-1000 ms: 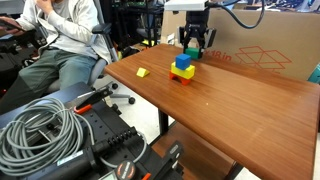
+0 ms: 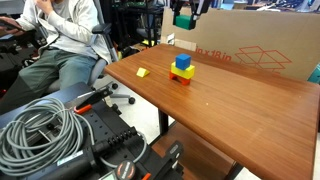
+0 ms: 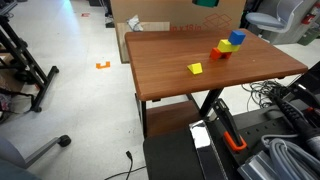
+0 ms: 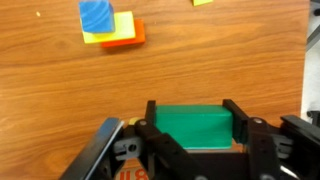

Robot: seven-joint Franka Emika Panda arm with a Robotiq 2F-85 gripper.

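Note:
My gripper is shut on a green block (image 4: 195, 127), which fills the space between the fingers in the wrist view. High over the table's far side, the green block (image 2: 185, 21) shows in exterior view 1, and at the top edge of exterior view 2 the green block (image 3: 206, 3) is partly cut off. A stack stands on the table: a blue block (image 2: 183, 61) on top, a yellow block (image 2: 182, 72) under it, and red pieces (image 2: 184, 82) at the bottom. The held block is well above the stack and apart from it.
A small yellow piece (image 2: 142, 72) lies alone near the table's edge. Much of the wooden table (image 2: 240, 105) is bare. Cardboard (image 2: 250, 45) stands along the far side. A person (image 2: 65, 40) sits beyond the table's left end.
The gripper has risen with the green block, from low behind the stack to high above the table, shifting slightly left in exterior view 1. The stack has not moved.

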